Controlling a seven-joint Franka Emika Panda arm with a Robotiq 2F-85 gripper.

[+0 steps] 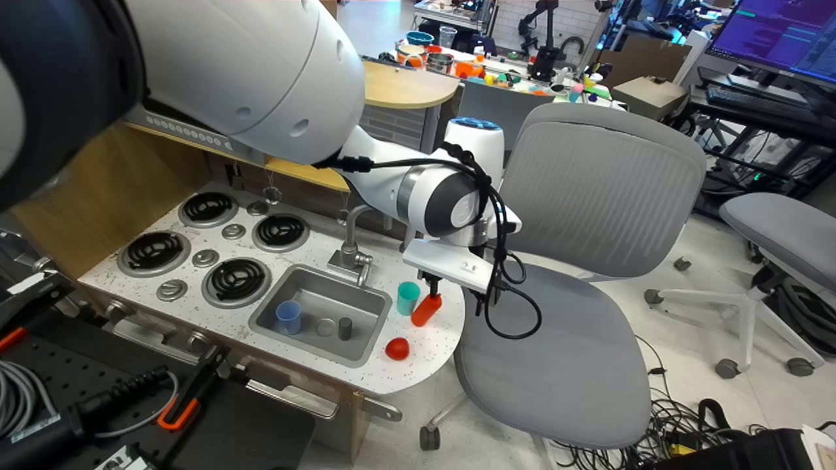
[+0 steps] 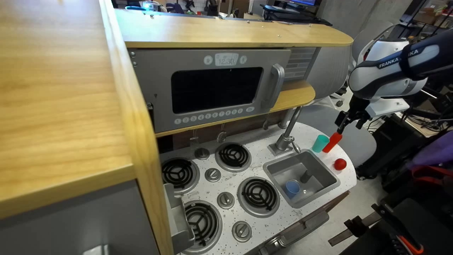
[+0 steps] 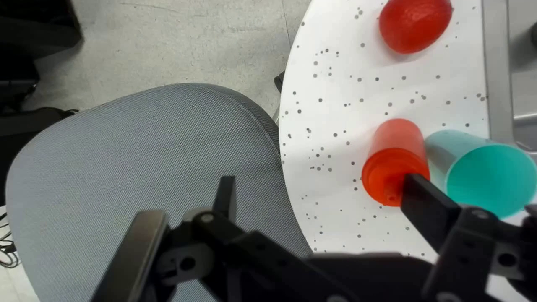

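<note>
A red squeeze bottle leans on the white counter, its top towards the grey chair. Close beside it is a teal cup, seen from above in the wrist view with its mouth open. My gripper is open with nothing between its fingers. One finger overlaps the side of the bottle's nozzle facing the cup, seemingly touching it; the other hangs over the chair side, well away from the bottle. A red tomato-like item lies apart from the bottle, nearer the counter's front edge.
A sink holding a blue cup and a small dark cylinder adjoins this end of the counter. The faucet rises behind it. A chair stands right against the rounded counter edge.
</note>
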